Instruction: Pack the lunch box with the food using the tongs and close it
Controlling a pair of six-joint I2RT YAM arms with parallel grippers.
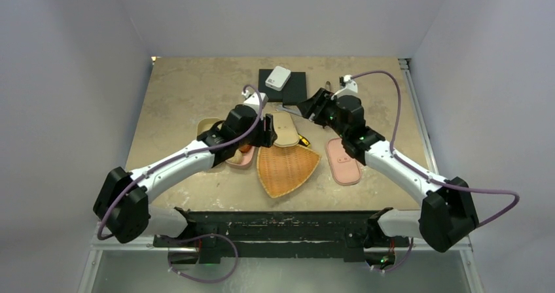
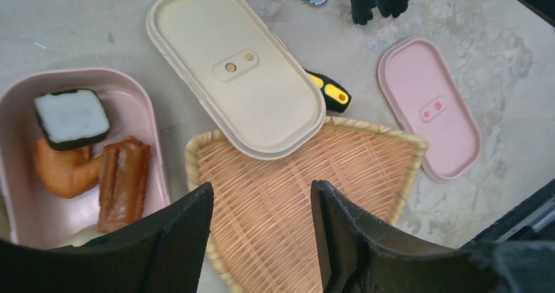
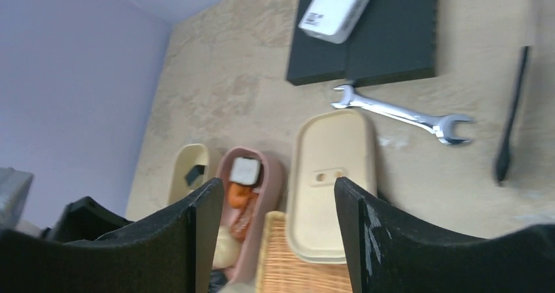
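In the left wrist view the pink lunch box (image 2: 152, 120) is uncovered, holding a white square piece (image 2: 72, 120), an orange piece (image 2: 60, 172) and brown sausages (image 2: 124, 182). A cream lid (image 2: 242, 70) lies beside it, one end over the wicker basket (image 2: 262, 221). The smaller pink lid (image 2: 432, 110) rests flat to the right. Above box, lid and basket my left gripper stands open and empty. My right gripper has a wide gap with nothing between its fingers, right of the cream lid. A cream box (image 3: 190, 162), also uncovered, is partly hidden behind the left arm in the top view.
Behind the cream lid lie a wrench (image 3: 406, 113) and two black blocks (image 3: 393, 38) bearing a white case (image 3: 337, 5). A yellow-black tool (image 2: 330, 91) pokes out beside the lid. Bare table extends at the far left and right.
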